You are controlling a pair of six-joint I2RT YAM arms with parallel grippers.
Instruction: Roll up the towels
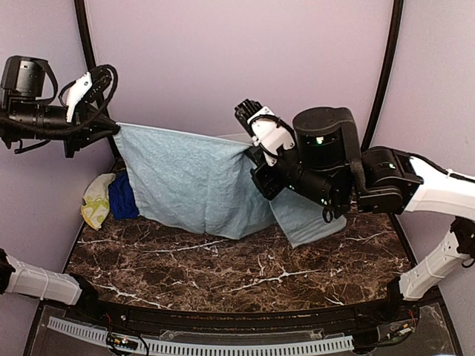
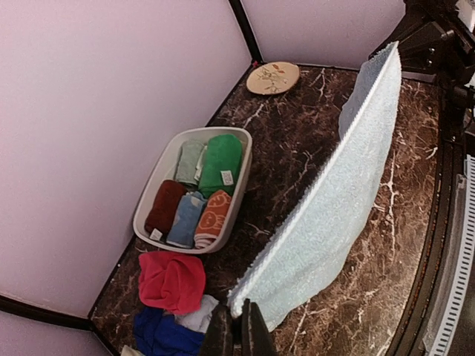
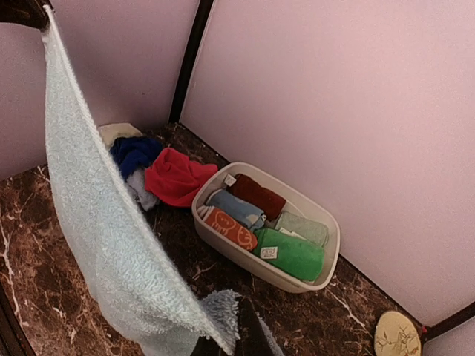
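Note:
A light blue towel [image 1: 189,178] hangs in the air, its upper edge pulled nearly straight between my two grippers. At the left, my left gripper [image 1: 116,128] is shut on one end of that edge; the left wrist view shows the towel [image 2: 326,222] running away from the fingers. Farther right, my right gripper [image 1: 251,150] is shut on the edge too, and in the right wrist view the towel [image 3: 111,230] rises from its tips to the other arm. A flap of towel trails beyond the right gripper, partly behind the arm.
A white bin [image 2: 237,204] holds several rolled towels; the raised towel hides it in the top view. Crumpled red [image 2: 172,280] and blue cloths [image 1: 123,197] lie at the left, beside a yellow-white cloth [image 1: 97,200]. A round beige disc [image 2: 273,78] lies at the far right. The front table [image 1: 223,274] is clear.

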